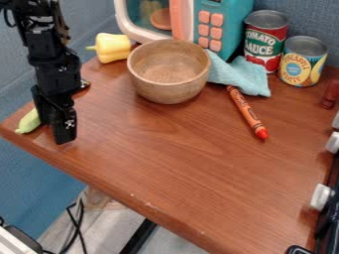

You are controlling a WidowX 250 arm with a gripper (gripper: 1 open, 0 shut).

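The black gripper (56, 124) hangs low at the left edge of the table (185, 179), over a pale yellow-green object (30, 120) that is partly hidden behind it. Whether its fingers are open or shut on something cannot be told. A wooden bowl (169, 77) stands right of the arm, with a light blue cloth (241, 76) beside it and a red crayon (248, 114) lying to the right.
A toy microwave (209, 25), a yellow toy piece (111, 47), two cans (264, 45), and a small red object (332, 94) line the back. The table's middle and front are clear.
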